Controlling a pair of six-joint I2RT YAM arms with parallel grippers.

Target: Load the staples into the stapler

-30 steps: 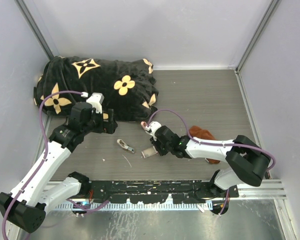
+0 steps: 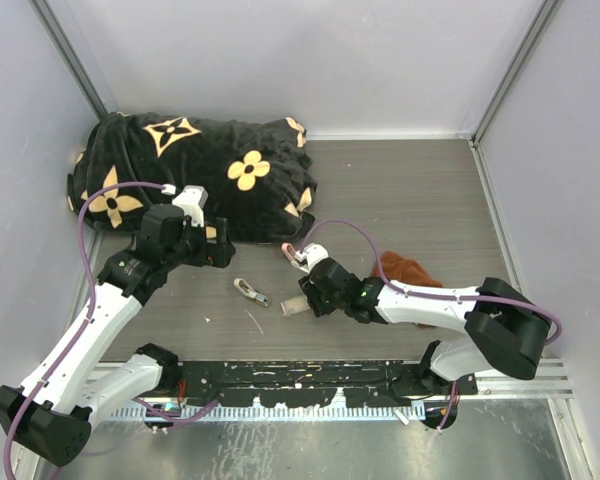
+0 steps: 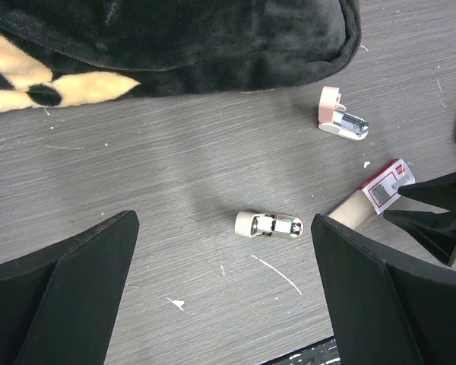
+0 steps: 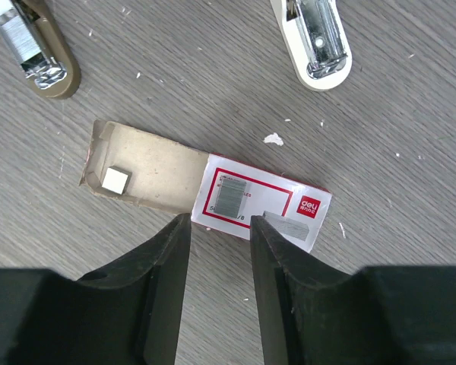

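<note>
A small stapler [image 3: 269,225] with a grey-brown body [image 4: 55,55] lies on the table left of the staple box. Farther back lies a pink and white stapler [image 3: 342,118]. The staple box [image 4: 264,201] has its tray [image 4: 156,163] slid out, and one short staple block [image 4: 116,179] sits at the tray's far end. Over the box's near edge, my right gripper is part open; no object shows gripped between its fingertips. My left gripper hangs open and empty over the table, left of the staplers.
A black plush blanket [image 2: 200,175] with yellow flowers fills the back left. Something brown and soft [image 2: 407,270] lies beside the right arm. Small white scraps [image 4: 273,139] dot the tabletop. The back right of the table is bare.
My right arm has shifted slightly toward the front, its gripper staying by the staple box. The left arm and the staplers stay where they were.
</note>
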